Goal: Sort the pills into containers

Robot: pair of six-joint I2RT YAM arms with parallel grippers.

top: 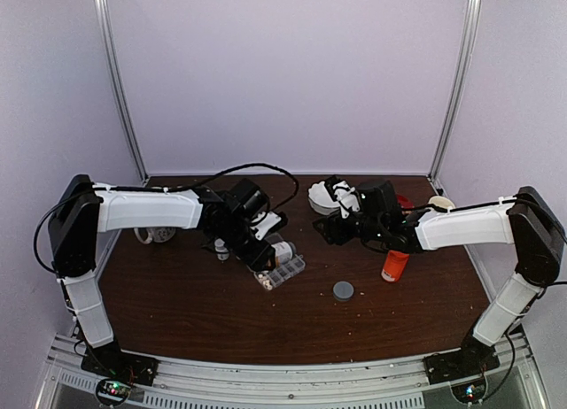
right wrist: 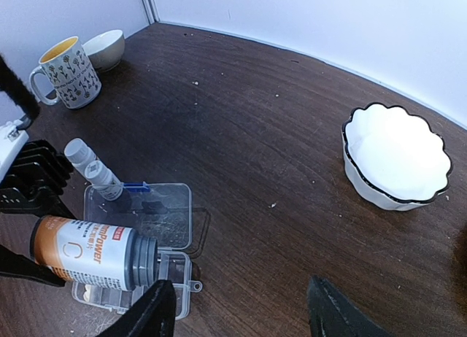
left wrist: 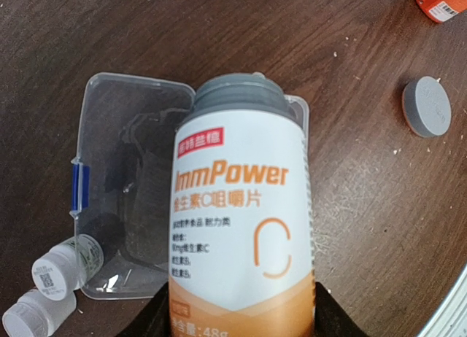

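My left gripper is shut on the white and orange pill bottle, which lies tipped over the clear pill box, its grey neck uncapped. In the right wrist view the bottle is nearly level, its mouth above the compartments. The pill box has its lid folded open; a few pale pills sit at its near left end. The bottle hides part of the compartments. Away from the box, to its right, my right gripper is open with bare table between its fingers. A grey cap lies on the table.
Two small white bottles stand by the lid. An orange bottle is at the right. A scalloped white bowl, a mug and a small bowl are farther back. The front of the table is mostly clear.
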